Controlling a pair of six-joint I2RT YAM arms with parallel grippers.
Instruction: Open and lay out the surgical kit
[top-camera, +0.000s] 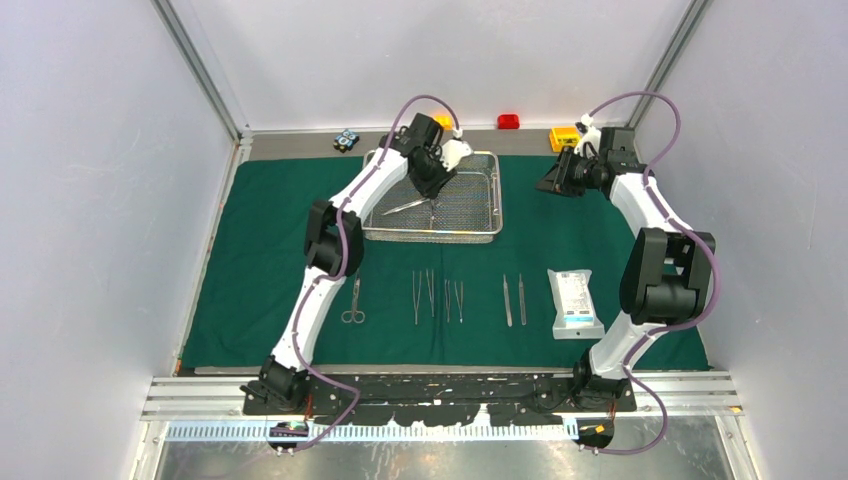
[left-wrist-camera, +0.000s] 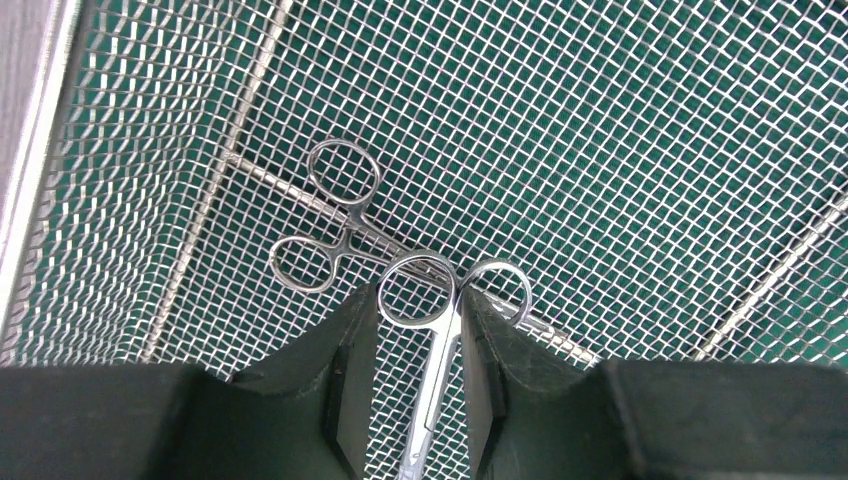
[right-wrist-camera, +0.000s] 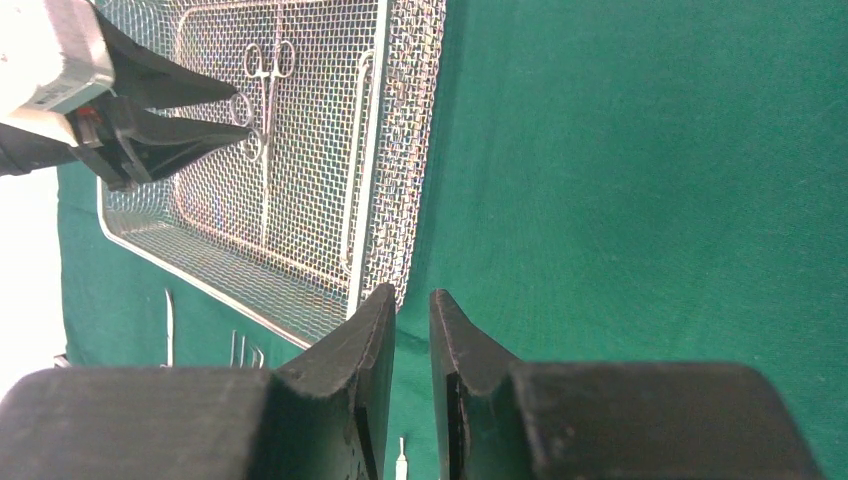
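Two ring-handled silver instruments lie in the wire mesh basket (top-camera: 430, 238). One (left-wrist-camera: 345, 175) runs along the basket's rod. The other (left-wrist-camera: 430, 385) has a ring crossing over the first one's shank. My left gripper is part open, its fingertips on either side of this ring; whether they touch it I cannot tell. In the top view that instrument's shank (top-camera: 402, 207) points down-left from the left gripper. My right gripper, its fingers apart and empty, hangs over bare cloth right of the basket.
On the green cloth (top-camera: 270, 230) in front lie scissors (top-camera: 354, 306), several tweezers (top-camera: 417, 298), two slim handles (top-camera: 507, 302) and a white packet (top-camera: 574, 298). Yellow (top-camera: 563, 138) and red (top-camera: 508, 121) bins stand behind. The cloth's left side is clear.
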